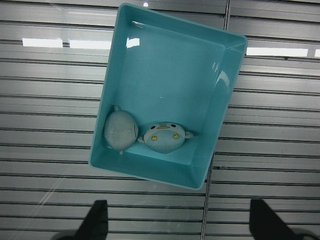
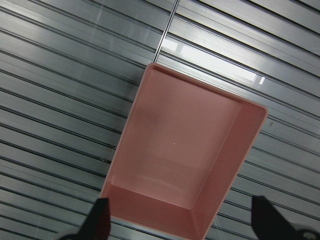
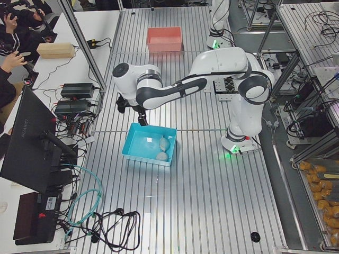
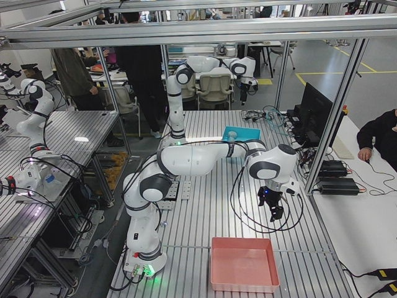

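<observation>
A turquoise bin [image 1: 170,70] holds two pale blue plush toys: one [image 1: 120,131] with its face hidden at the left, another [image 1: 164,137] face up with a yellow beak, beside it. My left gripper [image 3: 142,120] hangs above this bin's far side, open and empty, its fingertips at the bottom corners of the left wrist view. An empty pink bin [image 2: 170,145] lies under my right gripper [image 4: 275,212], which is also open and empty, its fingertips at the lower edge of the right wrist view.
The slatted metal table [image 3: 201,201] is clear around both bins, apart from coiled cables [image 3: 114,233] at the front left. A monitor [image 3: 29,143] and electronics stand on the side bench. Frame posts [image 4: 332,149] rise along the table.
</observation>
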